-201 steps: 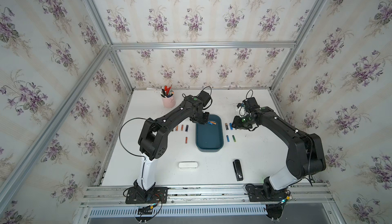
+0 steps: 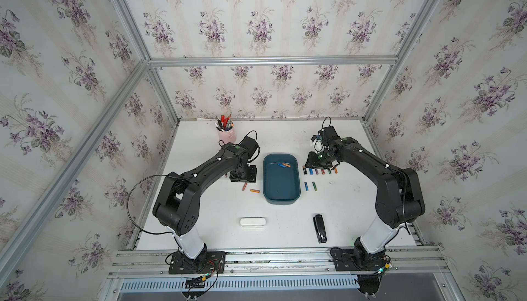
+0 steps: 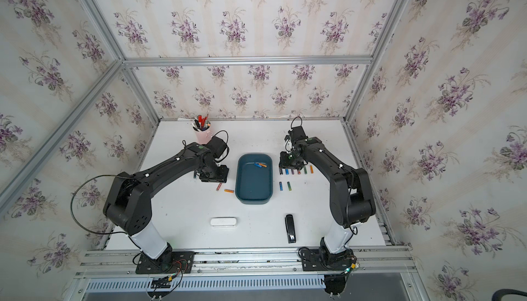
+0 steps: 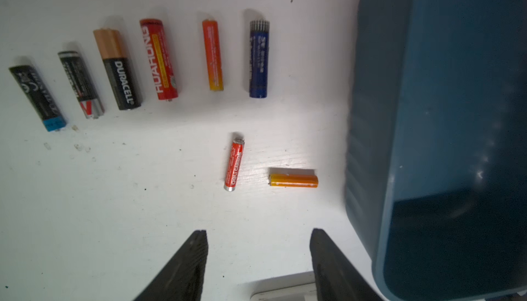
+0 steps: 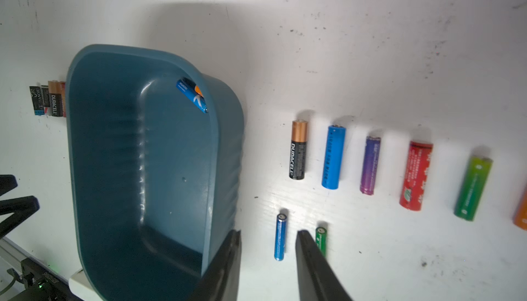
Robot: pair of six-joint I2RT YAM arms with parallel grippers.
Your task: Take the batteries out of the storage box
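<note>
The dark blue storage box [image 2: 281, 191] stands mid-table, with a blue battery [image 5: 192, 95] and an orange one lying close together at its back end. Left of the box, my left gripper hangs open and empty above the table. Below it lie a small red battery [image 4: 234, 165] and an orange battery [image 4: 293, 180], with a row including a Duracell battery [image 4: 117, 69] farther back. My right gripper is open and empty on the box's right. A small blue battery [image 5: 280, 237] and a small green battery [image 5: 321, 240] show around its fingertips, below them on the table.
Another row, with a red battery [image 5: 416, 175] in it, lies right of the box. A pink pen cup [image 2: 226, 135] stands at the back left. A white case [image 2: 253, 222] and a black stapler-like object [image 2: 320, 228] lie near the front. Bare table surrounds these.
My left gripper has moved from over the box to its left; an orange battery now lies beside the small red one, which has shifted and turned slightly. The right arm has moved a little left.
</note>
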